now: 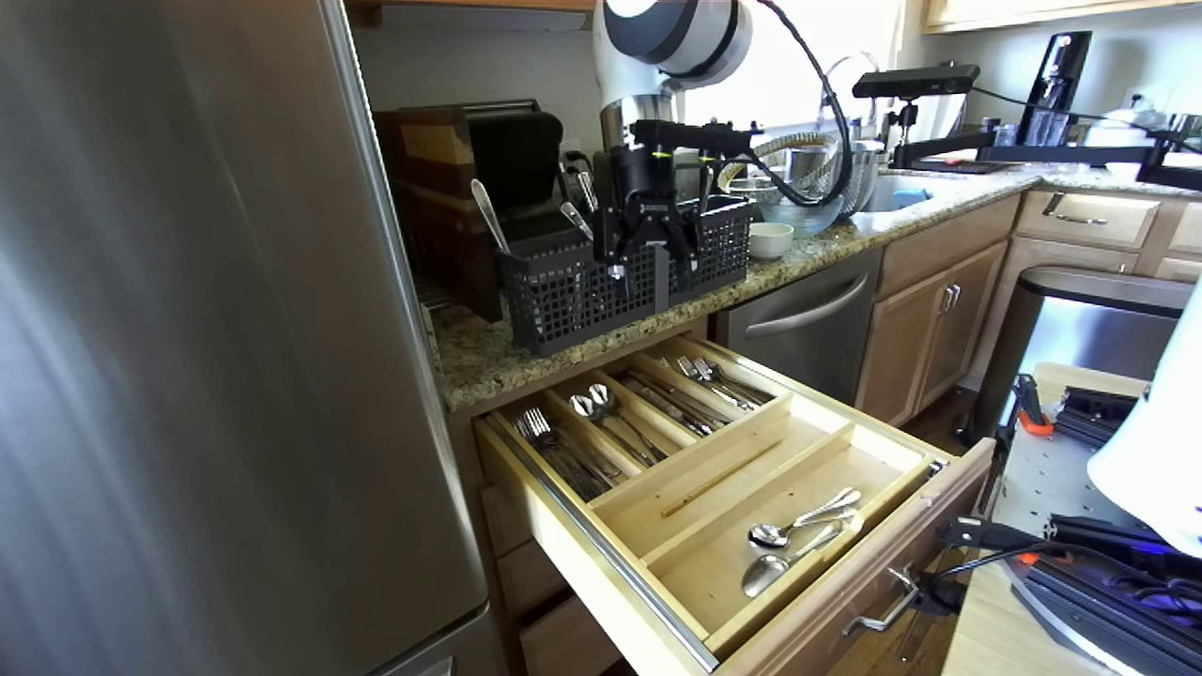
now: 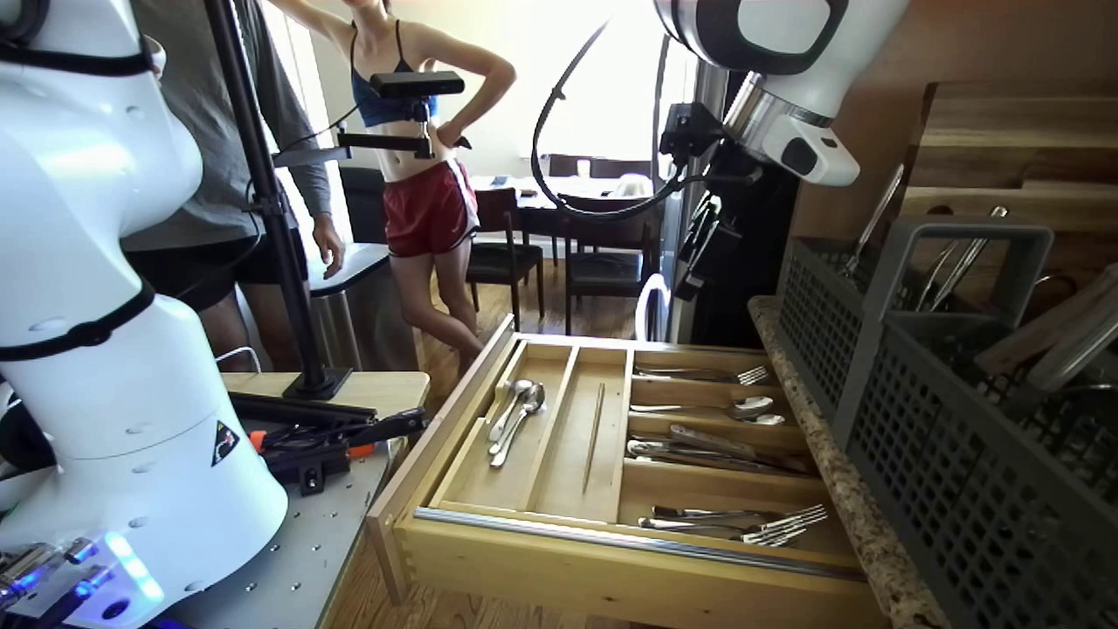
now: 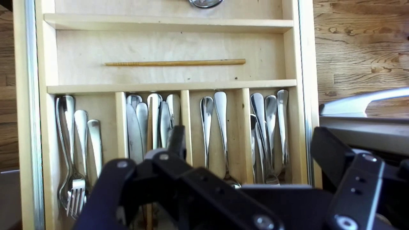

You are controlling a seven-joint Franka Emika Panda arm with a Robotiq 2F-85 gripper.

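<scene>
My gripper (image 1: 654, 270) hangs open and empty above the back of the pulled-out drawer (image 1: 563, 520), in front of the grey cutlery basket (image 1: 563, 302). Its two fingertips stand wide apart in the wrist view, over the rear compartments. Forks (image 3: 78, 195) lie in the leftmost one there, knives (image 3: 134, 134) in the one beside it, spoons (image 3: 221, 122) in the third and more forks (image 3: 271, 134) at the right. A single chopstick (image 3: 176, 63) rests in the middle long compartment. Several loose spoons (image 2: 514, 419) lie in the front compartment.
A steel fridge (image 1: 225, 338) borders the drawer on one side, a dishwasher (image 1: 806, 327) on the other. Cutlery handles stick up from the basket on the granite counter (image 1: 485, 361). Two people stand behind in the second exterior view. Room above the drawer is free.
</scene>
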